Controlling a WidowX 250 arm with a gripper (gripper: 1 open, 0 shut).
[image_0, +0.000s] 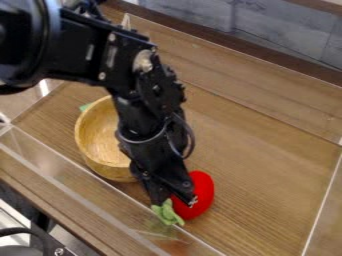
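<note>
The black gripper (167, 190) is down low near the front edge of the wooden table, at the left side of a red object (198, 196) with green leaves (168, 214), which looks like a toy strawberry or pepper. The red object rests on the table, largely uncovered on its right. The gripper looks shut, with nothing clearly seen between its fingers, though its tips are partly hidden. A wooden bowl (96, 143) sits behind the arm on the left.
A small green item (84, 106) lies behind the bowl. The table's right half is clear. A clear strip runs along the near edge, with dark cables below at lower left.
</note>
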